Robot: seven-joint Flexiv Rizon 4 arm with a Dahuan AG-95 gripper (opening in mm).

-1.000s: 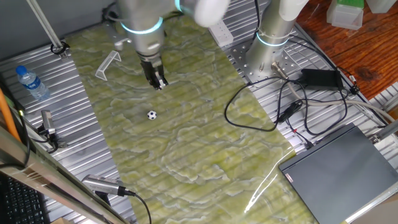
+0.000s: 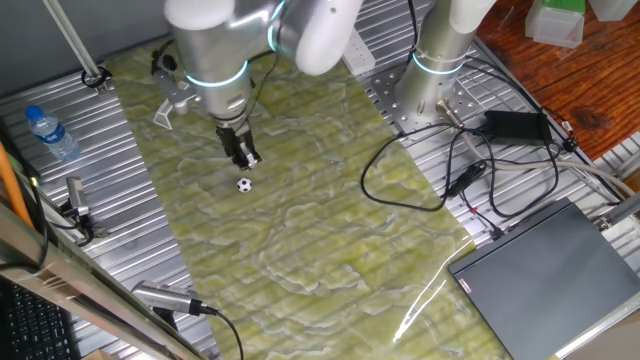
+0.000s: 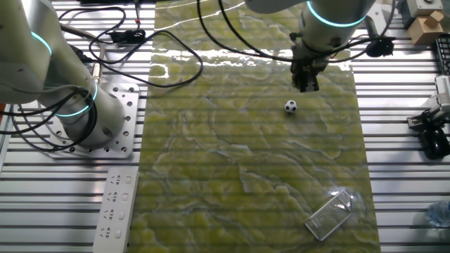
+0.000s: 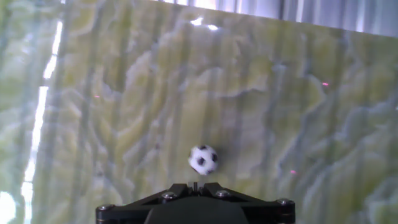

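A small black-and-white soccer ball [image 2: 244,185] lies by itself on the green marbled sheet [image 2: 330,230]. In the wrist view the ball [image 4: 203,160] appears just past the fingertips, a little right of centre. My gripper is shut, its two tips meeting with nothing seen between them. From the first exterior view, the gripper [image 2: 250,162] hangs close to the ball, on its upper side in the picture. The other exterior view shows a gap between the gripper [image 3: 306,87] and the ball [image 3: 290,106], so they are apart.
A grater-like metal piece [image 3: 329,215] rests on the sheet. A black cable [image 2: 372,190] loops onto its edge near the robot base. A laptop [image 2: 550,285] covers one corner, and a water bottle [image 2: 52,134] stands off the sheet. Around the ball the sheet is clear.
My gripper has moved down the first exterior view, closer to the ball, and slightly left over the last second. The ball has stayed where it was.
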